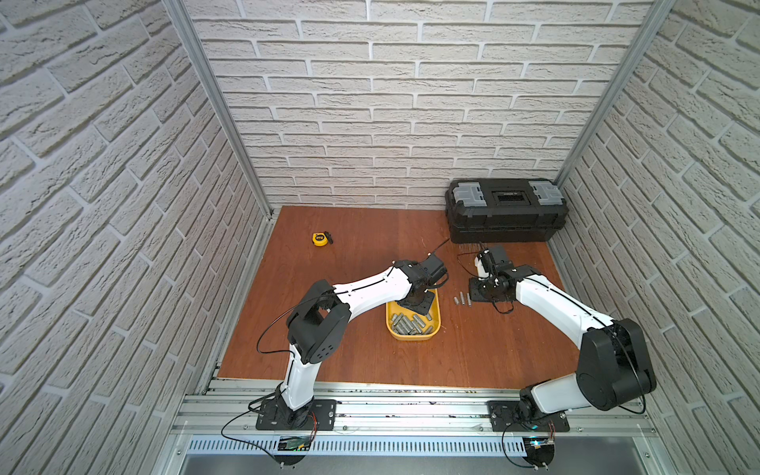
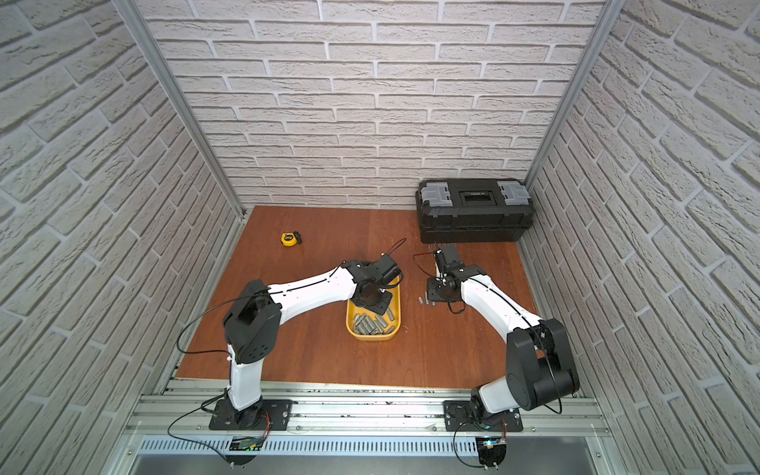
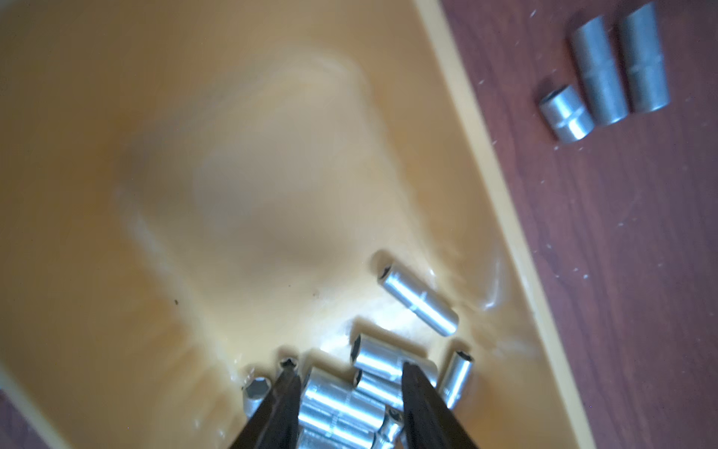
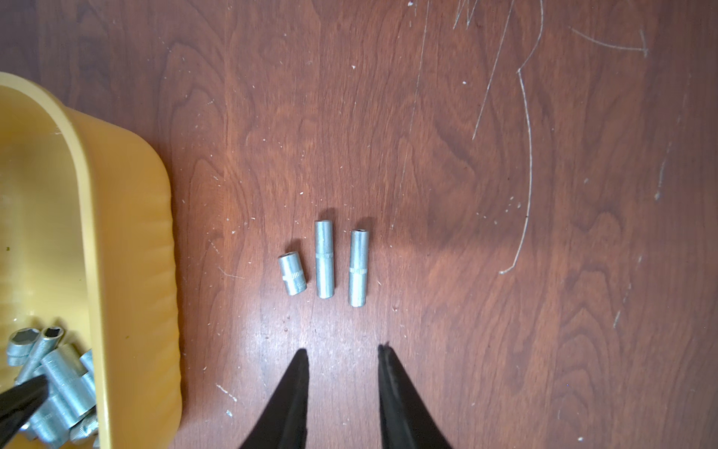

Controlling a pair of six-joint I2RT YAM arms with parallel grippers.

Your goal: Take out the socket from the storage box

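Note:
The yellow storage box point(image 1: 412, 335) holds several silver sockets point(image 3: 417, 299), bunched at its near end. My left gripper hangs over the box, its fingers apart above that bunch; a single socket lies a little apart from it. Outside, on the table right of the box, three sockets point(image 4: 324, 259) lie side by side, one shorter. My right gripper stands open above the table beside them, with nothing between its fingers.
A black toolbox point(image 1: 506, 213) stands at the back right. A yellow tape measure point(image 1: 320, 239) lies at the back left. The wooden table's point(image 1: 277, 316) left part and front right are otherwise clear.

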